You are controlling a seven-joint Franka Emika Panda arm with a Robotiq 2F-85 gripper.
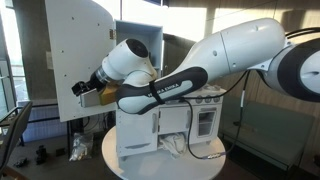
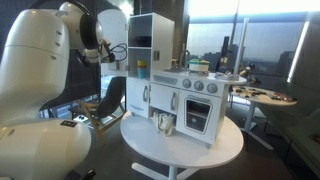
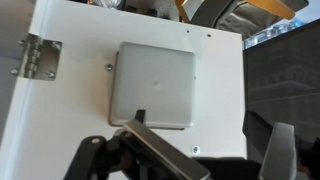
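Observation:
A white cabinet door [image 1: 72, 40] stands swung open at the left of the toy kitchen in exterior view 1. In the wrist view, its flat face carries a pale square box [image 3: 153, 86], and a metal hinge [image 3: 40, 58] sits at the left. My gripper is open in front of the door, its fingers spread apart near the bottom and right of the wrist view. Nothing shows between them. The left finger [image 3: 165, 152] overlaps the lower edge of the box; I cannot tell whether it touches.
The white toy kitchen [image 2: 180, 92] stands on a round white table [image 2: 215, 155], with a lidded pot on its hob and a pale cloth bag [image 2: 164, 123] in a lower opening. A chair [image 1: 14, 130] is at the left. My arm spans the kitchen's front in exterior view 1.

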